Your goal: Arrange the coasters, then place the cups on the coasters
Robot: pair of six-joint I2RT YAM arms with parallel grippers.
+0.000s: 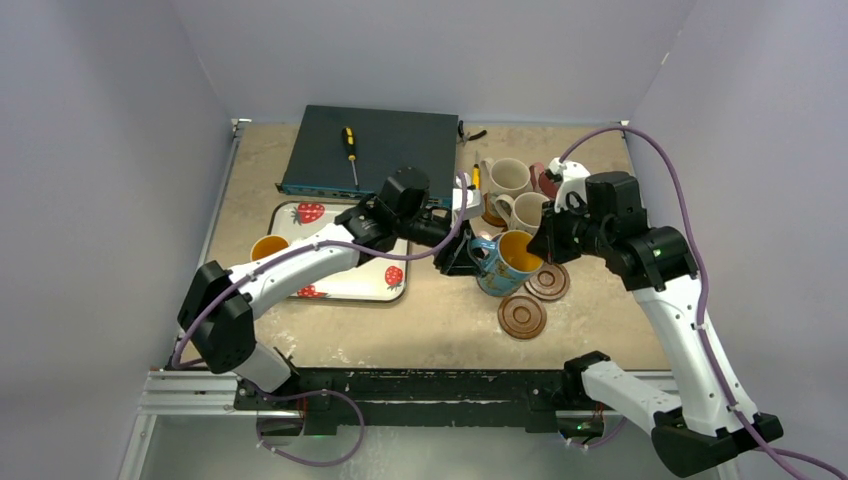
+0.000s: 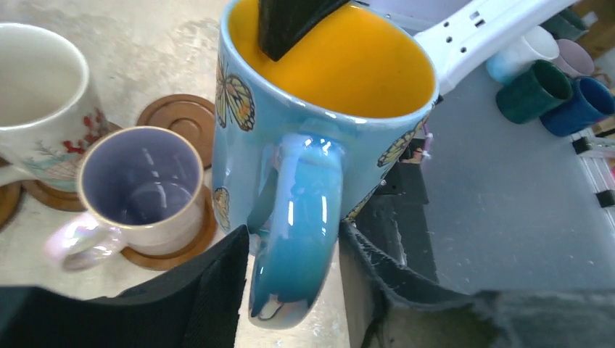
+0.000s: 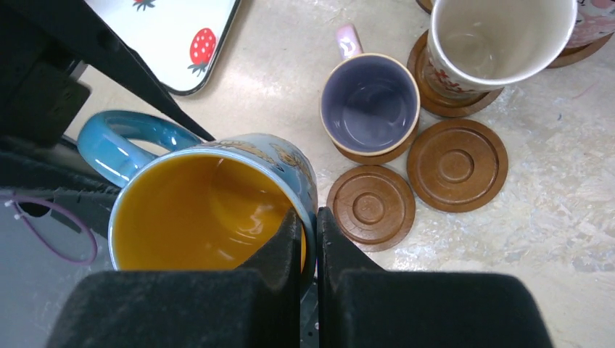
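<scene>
A light blue cup (image 1: 508,272) with butterflies and a yellow inside hangs above the coasters. My right gripper is shut on its rim, one finger inside the cup. Around the blue handle (image 2: 297,225) stand the fingers of my left gripper, part open, one on each side; whether they touch it I cannot tell. Two bare brown coasters, a front one (image 1: 522,317) and a rear one (image 1: 549,282), lie on the table. In the right wrist view they appear.
A small purple-lined cup (image 3: 370,104) sits on a coaster beside the bare ones. Behind it are a white cup (image 1: 508,177) and another white cup (image 1: 528,211). A strawberry tray (image 1: 345,287) holds an orange-lined cup (image 1: 269,248) at left. Table room is free at front.
</scene>
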